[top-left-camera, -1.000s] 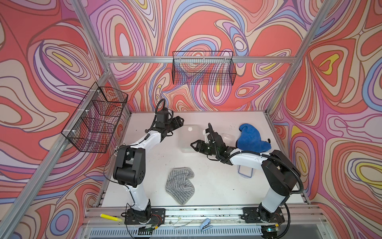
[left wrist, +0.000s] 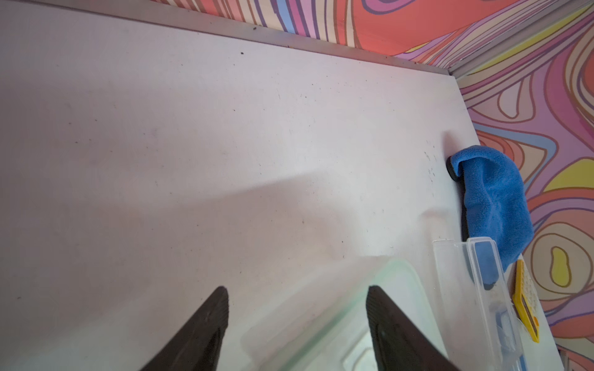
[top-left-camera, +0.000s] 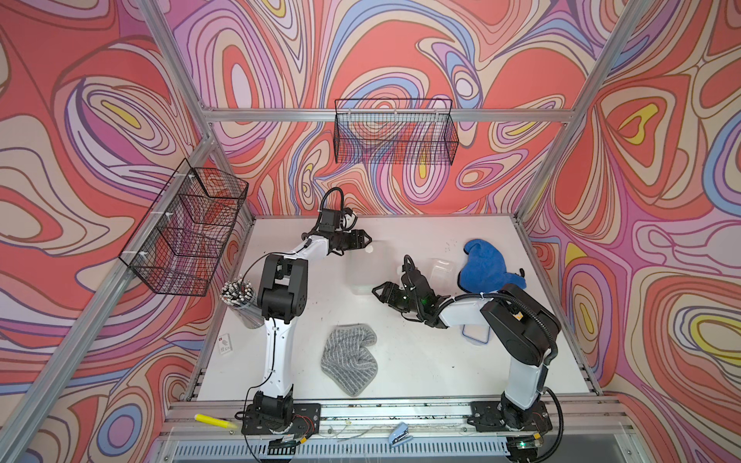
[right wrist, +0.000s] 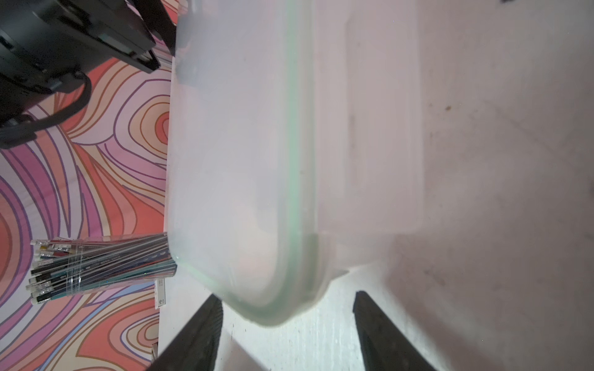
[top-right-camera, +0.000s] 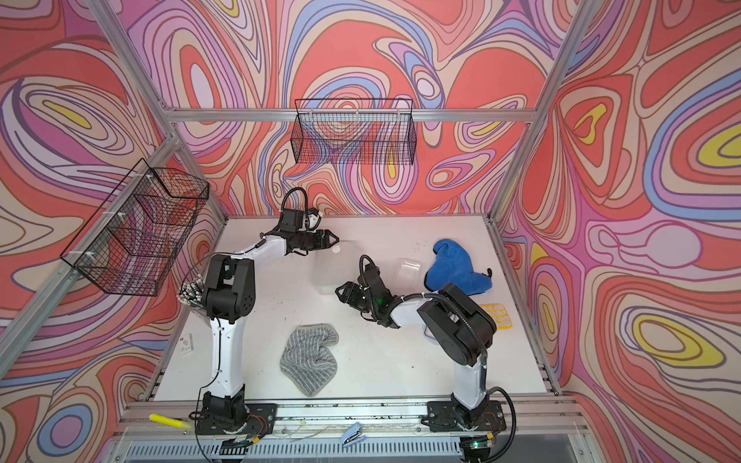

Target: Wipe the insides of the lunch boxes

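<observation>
A large translucent lunch box point(top-left-camera: 369, 266) with a pale green rim point(right wrist: 297, 185) occupies the middle of the table. My left gripper point(top-left-camera: 365, 240) is at its far end, fingers point(left wrist: 207, 324) apart, with part of the box's edge showing between them. At the near end is my right gripper point(top-left-camera: 383, 292); its fingers point(right wrist: 201, 330) are also apart, and a rounded box corner lies just ahead of the gap. Contact with the box cannot be made out at either end. A smaller clear box point(top-right-camera: 407, 271) stands to the right. The grey striped cloth point(top-left-camera: 349, 359) lies crumpled in front.
A blue cloth item point(top-left-camera: 490, 266) sits at the back right, and a yellow tray point(top-right-camera: 498, 315) by the right edge. A container of thin sticks point(top-left-camera: 241, 297) stands at the left. Wire baskets point(top-left-camera: 395, 139) hang from the frame. The front middle right is bare.
My left gripper has moved rightward to the far end of the large box. The right gripper has shifted slightly toward the front and right. The grey cloth has stayed put.
</observation>
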